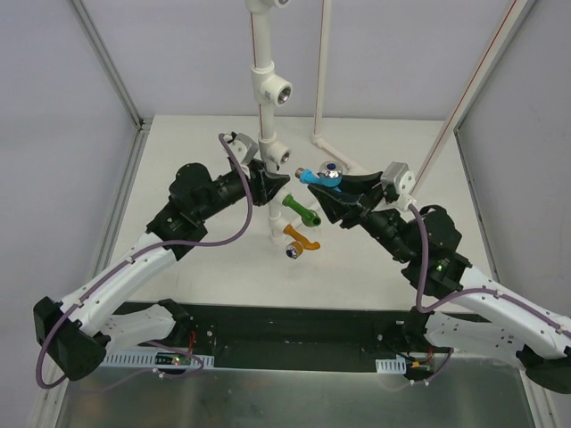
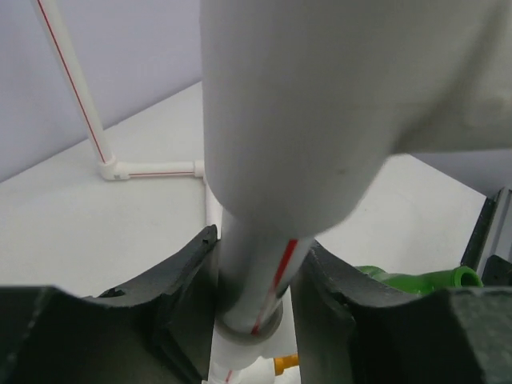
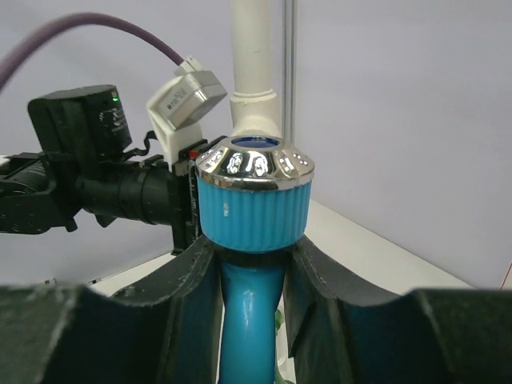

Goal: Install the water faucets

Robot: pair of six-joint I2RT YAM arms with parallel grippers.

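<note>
The blue faucet point(image 1: 326, 176), with a chrome-rimmed knob, is held by my right gripper point(image 1: 326, 198). Both right fingers press its blue neck point(image 3: 248, 320) in the right wrist view. The faucet's threaded end points left, towards the upright white pipe point(image 1: 265, 120), and is apart from it. At that pipe, just below a tee with an open metal socket point(image 1: 278, 154), is my left gripper point(image 1: 275, 185). The left wrist view shows its fingers point(image 2: 180, 304) on either side of the pipe; whether they grip it is unclear. A green faucet point(image 1: 302, 210) and an orange faucet point(image 1: 303, 238) sit lower on the pipe.
A higher tee point(image 1: 277, 89) has another open metal socket. Thin white pipes point(image 1: 321, 71) stand behind and to the right. The white board point(image 1: 205, 276) is bare at the front left, and grey walls point(image 1: 53, 160) close in the sides.
</note>
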